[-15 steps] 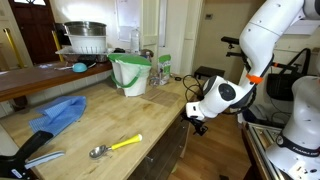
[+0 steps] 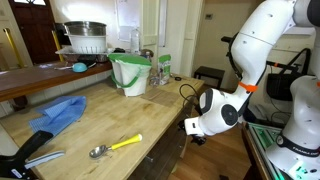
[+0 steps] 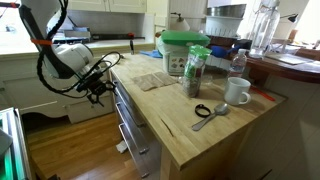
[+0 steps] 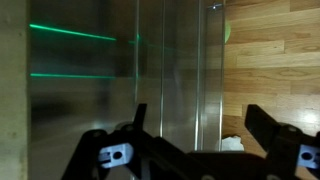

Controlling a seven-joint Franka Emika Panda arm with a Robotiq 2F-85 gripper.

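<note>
My gripper (image 2: pixel 187 131) hangs low beside the counter front, above the wooden floor. In the wrist view the two fingers of the gripper stand wide apart, with nothing held between them. Grey drawer fronts (image 3: pixel 140 130) run along the counter's side; the gripper (image 3: pixel 98 98) is near their far end. Seen from the wrist, the drawer fronts (image 4: pixel 180 70) fill the middle as shiny upright strips. Whether a finger touches them cannot be told.
The wooden counter (image 2: pixel 95 110) carries a blue cloth (image 2: pixel 58 115), a spoon with a yellow handle (image 2: pixel 118 145), and a white-green bin (image 2: pixel 130 75). A white mug (image 3: pixel 237 91) stands near the counter's back edge. Bare floor (image 3: pixel 75 145) lies below the arm.
Over the last second the arm has come down and nearer to exterior view 1, bringing the gripper lower along the drawer side. The counter items have not moved.
</note>
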